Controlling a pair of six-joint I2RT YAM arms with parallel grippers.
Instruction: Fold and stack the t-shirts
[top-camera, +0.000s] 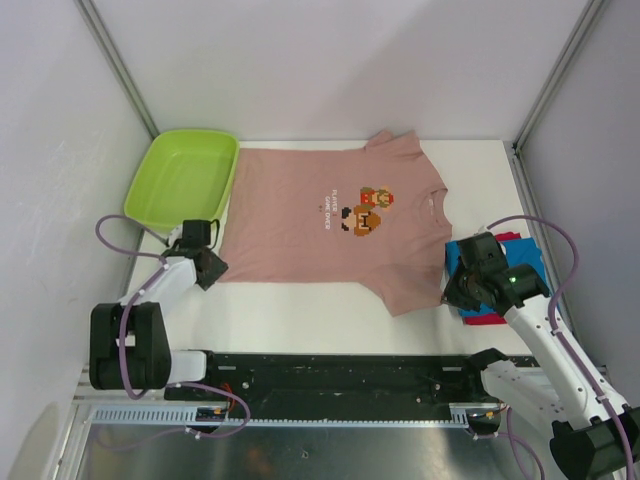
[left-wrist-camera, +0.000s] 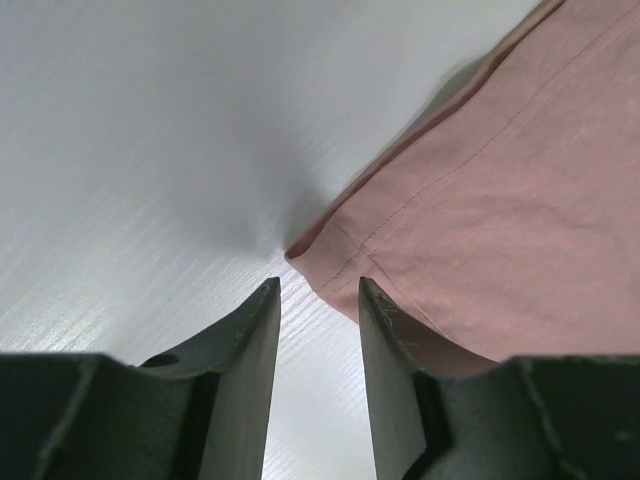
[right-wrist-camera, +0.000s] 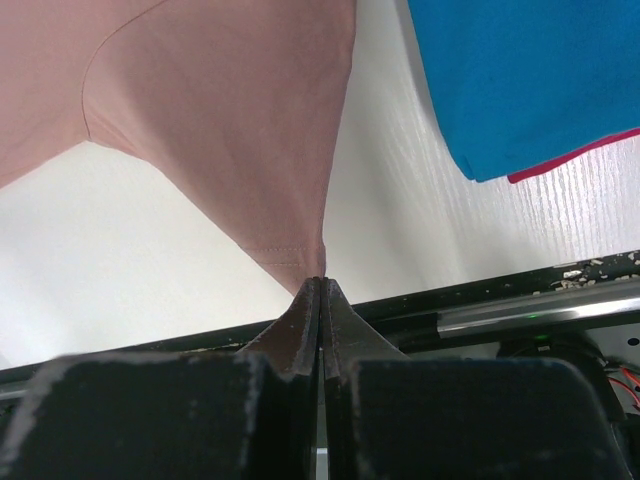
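A pink t-shirt (top-camera: 290, 215) with a cartoon print lies spread on the white table, its collar toward the right. At its lower left hem corner (left-wrist-camera: 335, 255) my left gripper is open, the corner lying just ahead of and between the fingertips. Across the table, my right gripper is shut on the tip of the near sleeve (right-wrist-camera: 260, 170); only a thin bit of cloth meets the fingertips. To the right, partly under the right arm, lie folded blue (top-camera: 524, 254) and red (top-camera: 508, 237) shirts, one upon another.
A green basket (top-camera: 185, 180) stands empty at the back left, close to the shirt's hem. Bare table (top-camera: 300, 318) runs along the front, ending at a dark edge rail (top-camera: 330, 375). Walls close in both sides.
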